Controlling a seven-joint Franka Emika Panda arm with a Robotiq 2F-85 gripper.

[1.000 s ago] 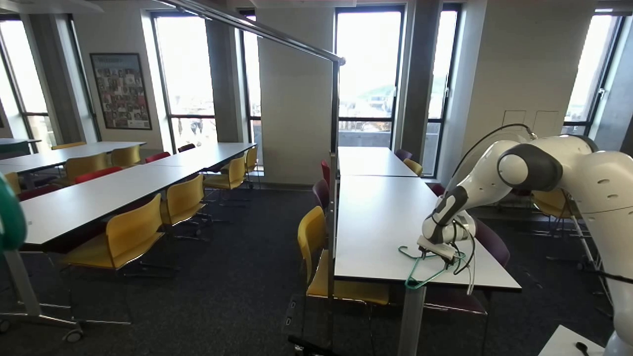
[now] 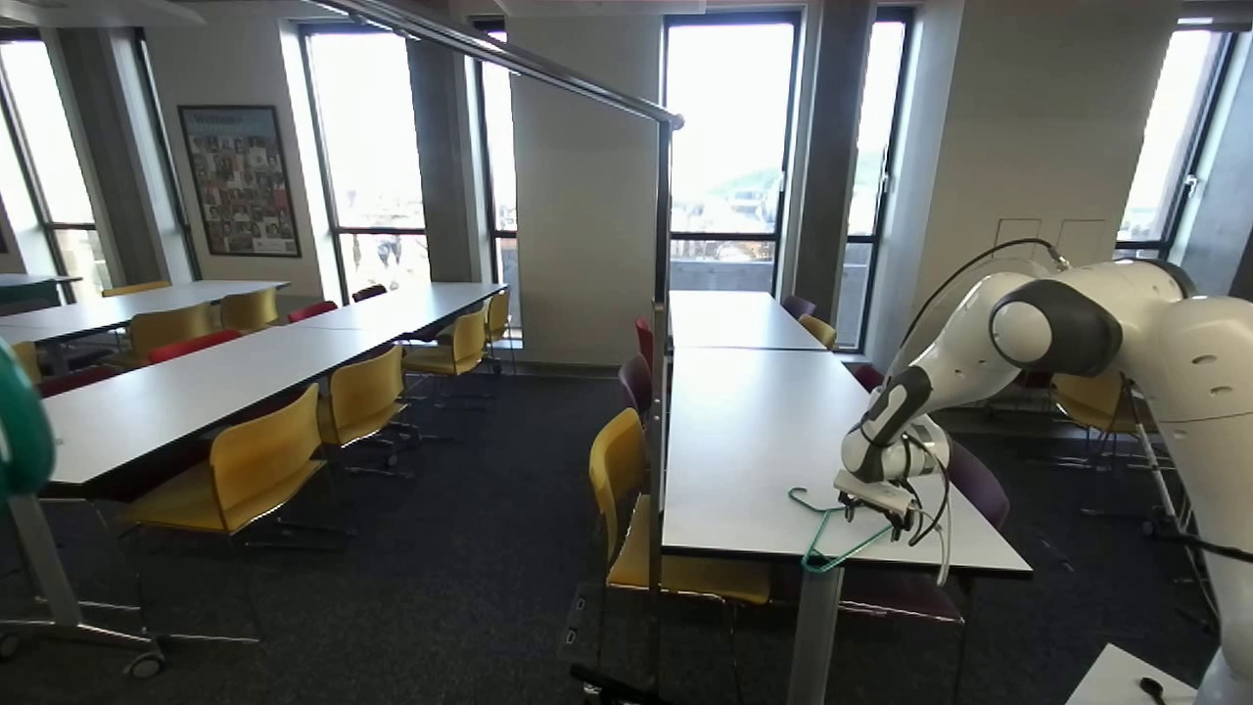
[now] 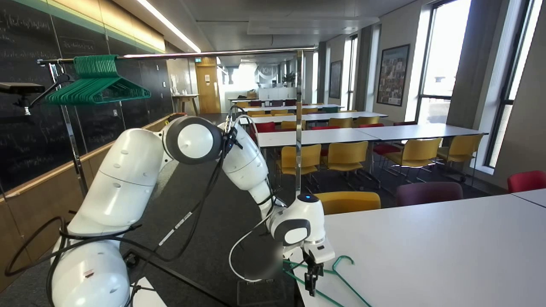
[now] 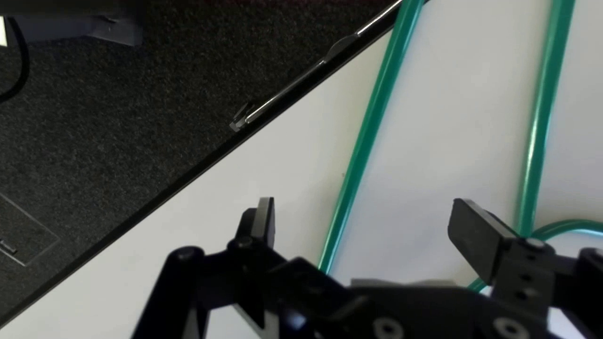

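Observation:
A green hanger (image 2: 818,552) lies on the white table (image 2: 752,470), one corner sticking out past the near edge. Above it, my gripper (image 2: 872,524) points down with its fingers apart. In the wrist view one green hanger bar (image 4: 362,149) crosses the space between the open fingers, nearer the left finger (image 4: 264,220). A second bar (image 4: 541,124) and the start of the hook run behind the right finger (image 4: 475,234). Exterior view 2 shows the hook (image 3: 344,260) on the table, to the right of the gripper (image 3: 311,286). Whether a finger touches the hanger, I cannot tell.
The table's dark edge (image 4: 186,178) passes close to the left finger, with carpet beyond it. Several green hangers (image 3: 100,89) hang bunched at the left of a metal rail (image 3: 215,53). A rail post (image 2: 661,352) stands beside the table. Chairs surround it; its far part is bare.
My gripper has shifted slightly to the right in exterior view 1, its cables moving along. The hanger lies where it was.

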